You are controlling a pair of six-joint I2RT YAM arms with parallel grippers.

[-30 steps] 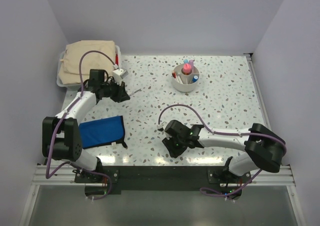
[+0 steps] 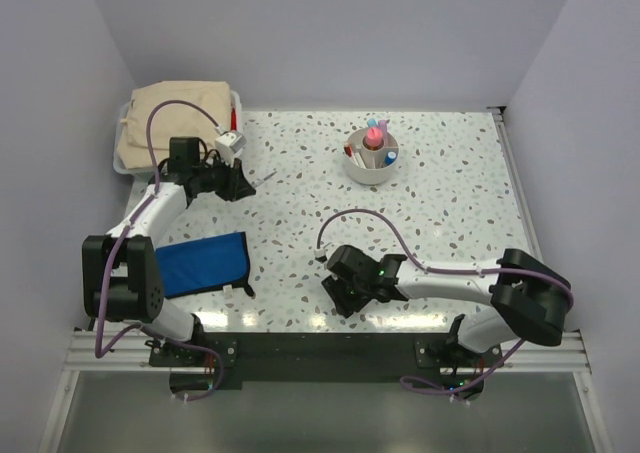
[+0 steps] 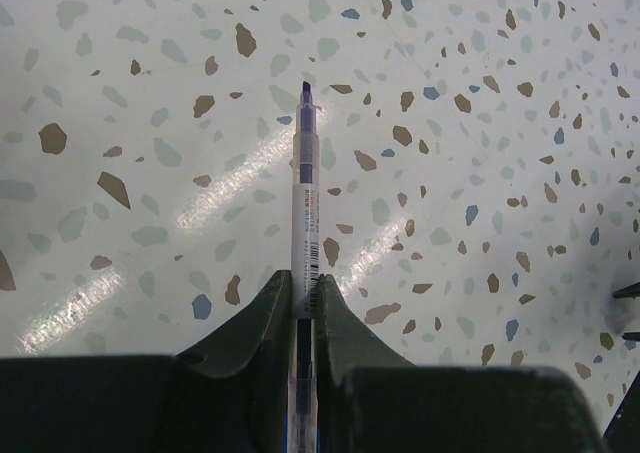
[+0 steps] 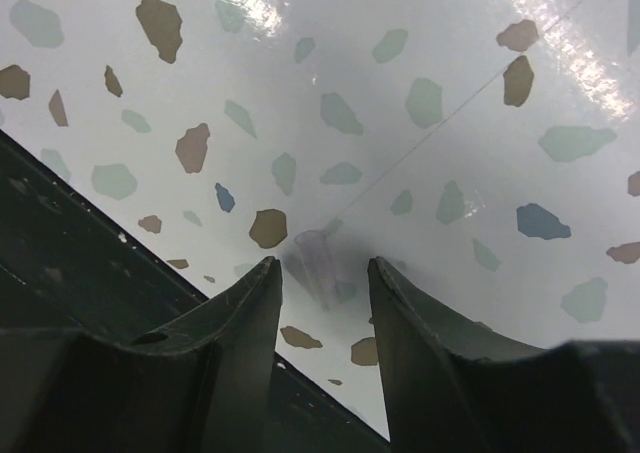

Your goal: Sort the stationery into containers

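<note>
A slim clear pen [image 3: 305, 213] with a dark purple tip and a printed label stands out lengthwise from my left gripper, which is shut on its barrel. In the top view that pen [image 2: 264, 180] is at the left side of the table. Near the front edge, my right gripper has its fingers apart. A small, translucent, cap-like piece [image 4: 318, 271] appears between and beyond the fingertips, apparently on the table; contact cannot be told. The white round bowl [image 2: 369, 174] at the back holds several pens and a pink-topped item [image 2: 374, 136].
A white basket [image 2: 120, 151] with beige cloth [image 2: 172, 108] stands at the back left, a red item [image 2: 233, 120] at its right side. The blue pouch [image 2: 203, 263] lies front left. Much of the right and middle table is clear.
My right gripper shifted slightly left, staying near the front edge. The left gripper with the pen drifted a little to the left.
</note>
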